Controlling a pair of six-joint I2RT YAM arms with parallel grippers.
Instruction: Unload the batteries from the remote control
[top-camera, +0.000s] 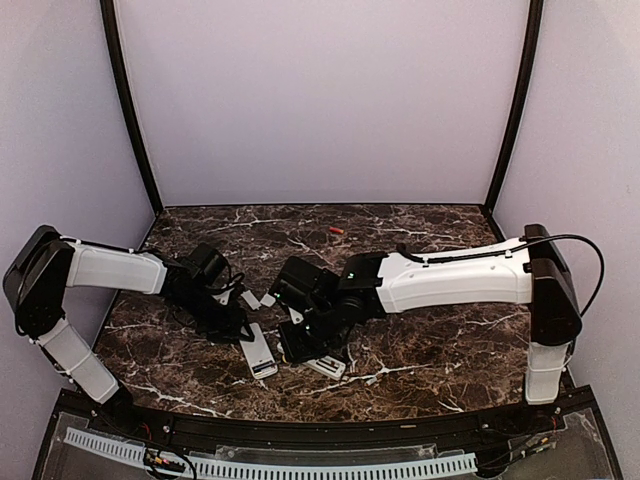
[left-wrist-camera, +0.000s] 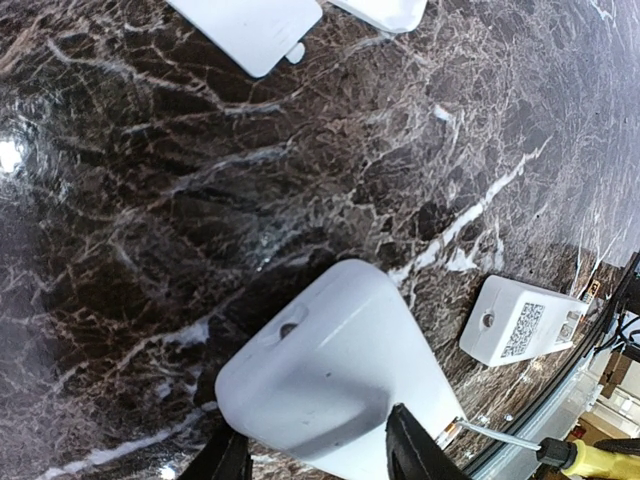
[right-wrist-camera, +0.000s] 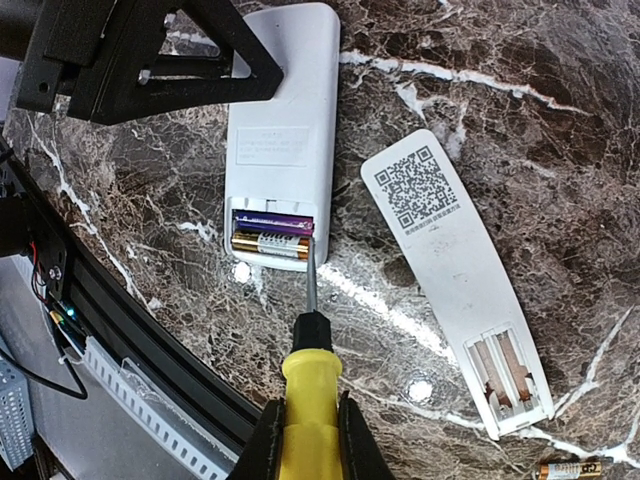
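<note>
A white remote control (right-wrist-camera: 290, 110) lies back side up, its battery bay uncovered. Inside the bay are a purple battery (right-wrist-camera: 272, 222) and, beside it, a gold-and-silver battery (right-wrist-camera: 268, 244). My right gripper is shut on a yellow-handled screwdriver (right-wrist-camera: 312, 375), whose thin tip is at the right end of the gold-and-silver battery. Over the other part of the remote is my left gripper, its fingers apart; one overlaps the remote's back and the other is by its edge. Whether both touch it is hard to see.
Another white remote (right-wrist-camera: 455, 270) with a QR code and an empty bay lies to the right. A loose battery (right-wrist-camera: 570, 469) is near it. Two white covers (left-wrist-camera: 250, 30) lie beyond the left gripper. A small red object (top-camera: 336, 230) sits far back; the rear marble is mostly clear.
</note>
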